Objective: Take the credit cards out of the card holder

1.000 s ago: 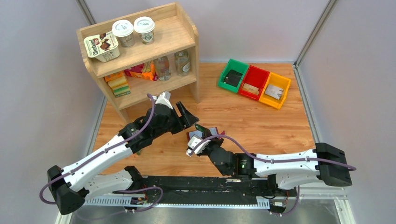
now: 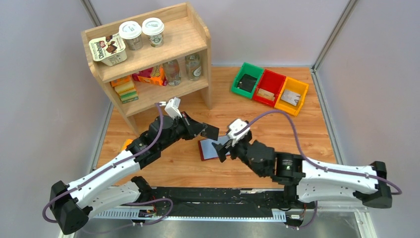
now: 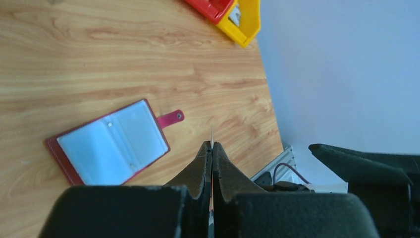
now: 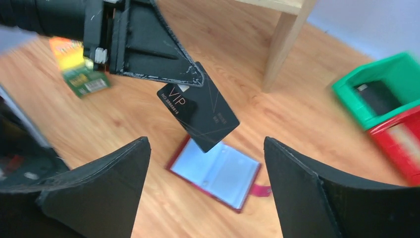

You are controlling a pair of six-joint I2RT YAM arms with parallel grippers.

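Note:
A black VIP card (image 4: pixel 200 111) hangs in the air, with my left gripper shut on its upper end. In the left wrist view the card is seen edge-on as a thin line. The card holder (image 3: pixel 106 144) lies open on the table below, dark red with pale blue pockets and a strap sticking out to one side. No card shows in the pockets in view. My right gripper is open, its two fingers wide apart and nothing between them. In the top view it stands just right of the black card (image 2: pixel 210 132).
Green (image 2: pixel 236 89), red (image 2: pixel 278 78) and yellow (image 2: pixel 296 110) bins stand at the back right, with flat items inside. A wooden shelf (image 2: pixel 190 91) holding food and bottles occupies the back left. Table space between the holder and the bins is clear.
My left gripper has shut on the black card, which was at my right gripper before. The right gripper has opened and drawn away to the right, leaving the card with the left.

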